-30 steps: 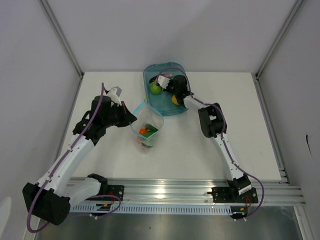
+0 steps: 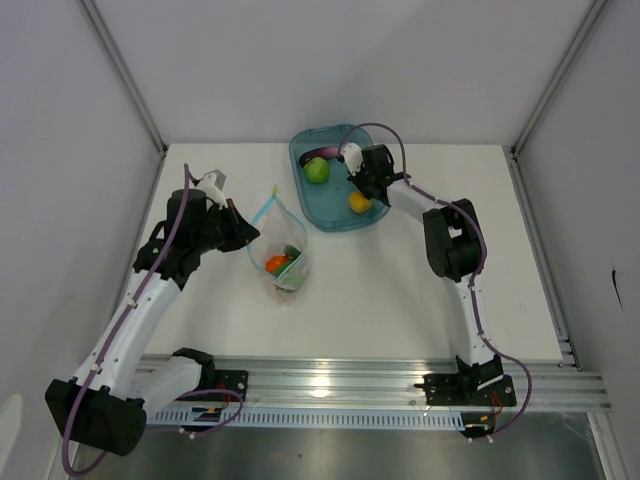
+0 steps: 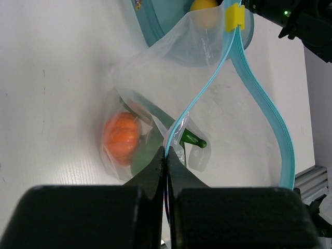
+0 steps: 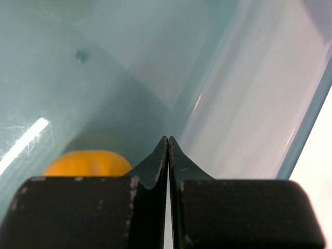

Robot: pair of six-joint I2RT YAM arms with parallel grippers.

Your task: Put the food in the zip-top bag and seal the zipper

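The clear zip top bag point(image 2: 280, 235) stands mouth open left of the tray, with an orange food point(image 3: 121, 137) and green food point(image 3: 193, 138) inside. My left gripper is shut on the bag's blue-edged rim. A yellow slider point(image 3: 234, 17) shows on the zipper's far end. In the blue tray point(image 2: 328, 212) lie a purple eggplant point(image 2: 320, 154), a green food point(image 2: 316, 171) and a yellow-orange food point(image 2: 359, 203). My right gripper is shut over the tray, nothing visible between its fingers; the yellow-orange food point(image 4: 88, 162) is beside it, partly hidden by the gripper.
The white table point(image 2: 400, 300) is clear in front of the tray and to the right. A purple cable point(image 2: 385, 126) arches over the tray from the right arm. A metal rail point(image 2: 330, 370) runs along the front edge.
My right arm has swung to the right over the tray, uncovering more of the eggplant; the tray has shifted slightly right. My left gripper and the bag have moved a little left.
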